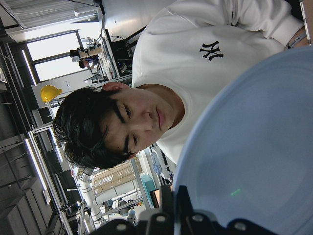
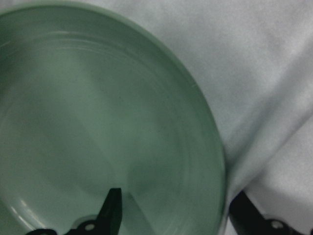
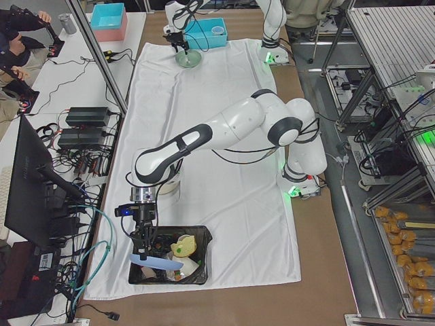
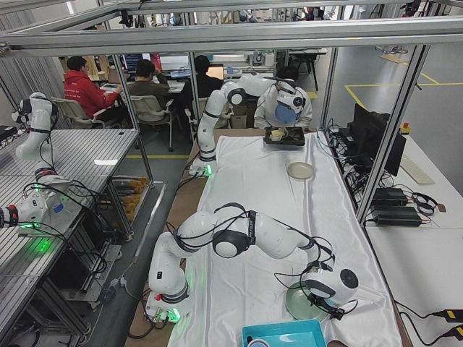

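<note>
My left gripper [image 3: 141,248] holds a light blue plate [image 1: 254,147] by its rim, upright over the black crate [image 3: 204,258], which holds a yellow item [image 3: 183,246] and other small things. The right gripper stands open at the green plate [image 2: 93,117] on the white cloth, its fingers either side of the rim, with a fold of cloth beside the right finger. A beige plate [image 4: 299,170] lies on the cloth near the crate, partly hidden in the left camera view by the left arm.
A blue bin [image 4: 282,334] with a cup sits beside the green plate. The middle of the cloth [image 3: 211,88] is clear. A person in white [image 1: 210,49] is close to the left gripper. A monitor and cables line one side.
</note>
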